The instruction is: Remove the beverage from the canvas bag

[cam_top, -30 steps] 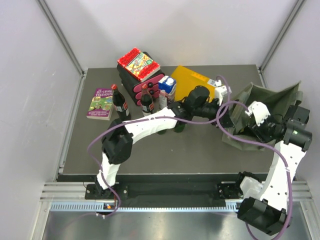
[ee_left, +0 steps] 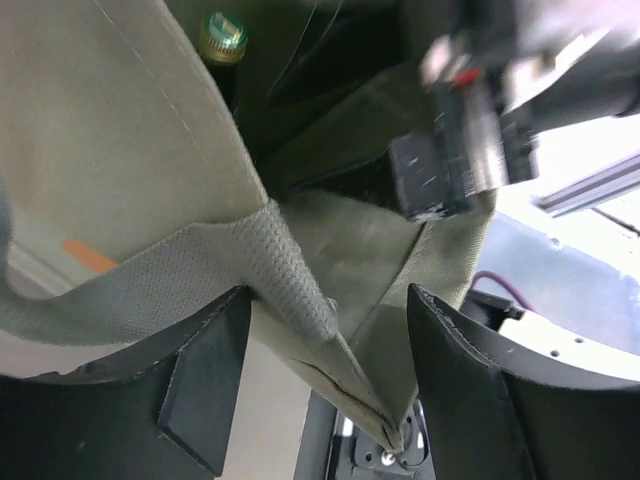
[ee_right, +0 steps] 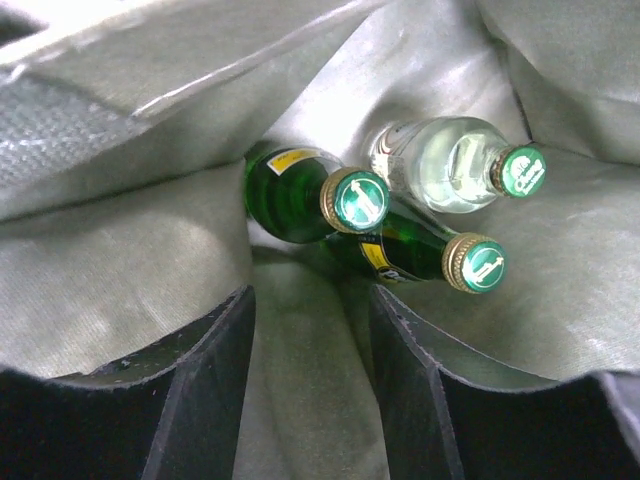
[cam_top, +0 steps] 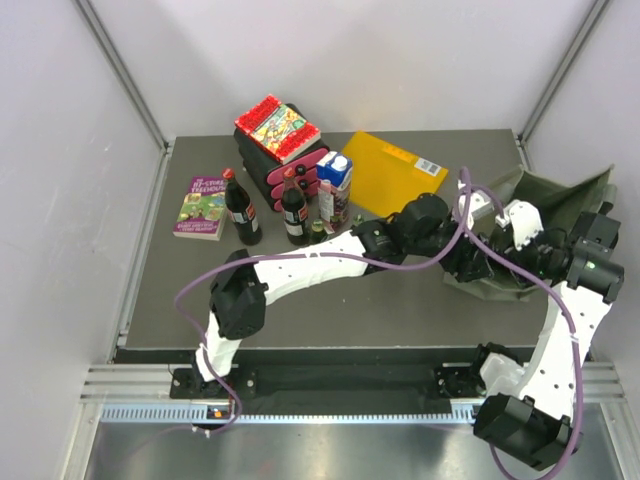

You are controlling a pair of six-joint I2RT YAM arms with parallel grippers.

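The olive canvas bag lies at the right of the table, both grippers at it. My left gripper is at its rim, a fold of canvas between the part-open fingers; whether it grips is unclear. My right gripper is part open inside, below three bottles: a green bottle, a clear bottle and another green bottle. Nothing shows between its fingers.
Left of the bag are cola bottles, a carton, a yellow folder, a black case with a red book and a purple book. The front middle of the table is clear.
My left gripper has moved right and slightly down onto the bag's rim. The bag's upper right part and my right gripper have shifted slightly.
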